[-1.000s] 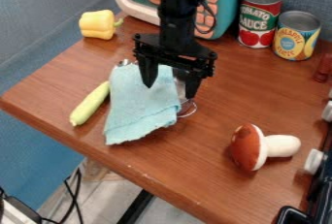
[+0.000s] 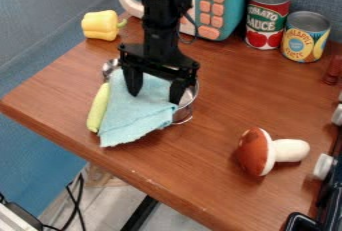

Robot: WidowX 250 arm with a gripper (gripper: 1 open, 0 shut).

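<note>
My black gripper (image 2: 154, 78) is down over a metal pot (image 2: 183, 110), at the top of a light blue cloth (image 2: 134, 122) that drapes inside and over it. Whether the fingers hold the cloth is hard to tell. A pale yellow-green corn or vegetable (image 2: 99, 106) lies along the cloth's left side.
A yellow pepper (image 2: 100, 25), a teal toy appliance (image 2: 215, 5), tomato can (image 2: 266, 20) and yellow-labelled can (image 2: 306, 37) stand at the back. A toy mushroom (image 2: 267, 151) lies front right, black objects at the right edge. The table's centre right is clear.
The gripper has moved down and slightly left. The cloth has shifted and bunched a little, and the yellow-green vegetable sits slightly further right.
</note>
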